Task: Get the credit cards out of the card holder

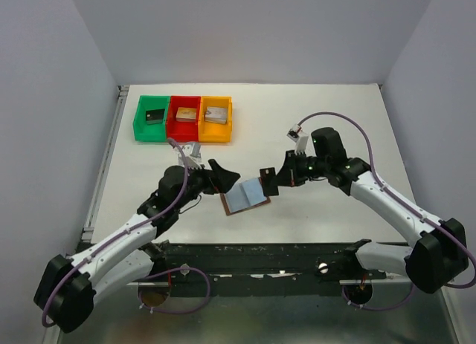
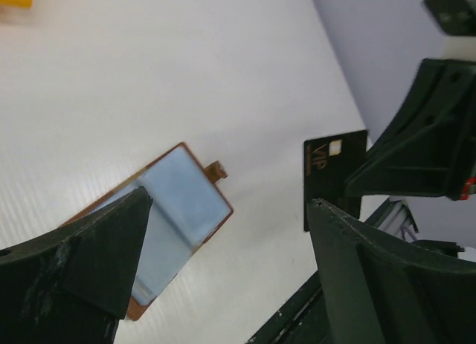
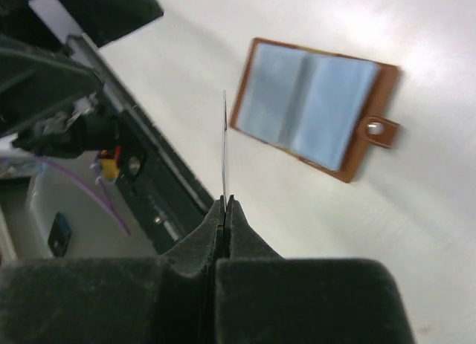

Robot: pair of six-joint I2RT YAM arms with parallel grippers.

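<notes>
The brown card holder [image 1: 245, 196] lies unfolded on the table, its pale blue pockets [image 3: 331, 106] facing up and its strap [image 3: 379, 131] sticking out at one edge. Clear of it, a black card marked VIP [image 2: 327, 166] is pinched by my right gripper, which is shut on the card's edge. From the right wrist the card shows only as a thin upright line. My left gripper is open above the holder's left side, nothing between its fingers; the holder lies on the table below the gap.
Green [image 1: 139, 128], red [image 1: 176, 128] and orange [image 1: 216, 134] bins stand at the back left, each with items inside. Both grippers are close together over the holder. Free table [image 1: 297, 102] spreads at the back right.
</notes>
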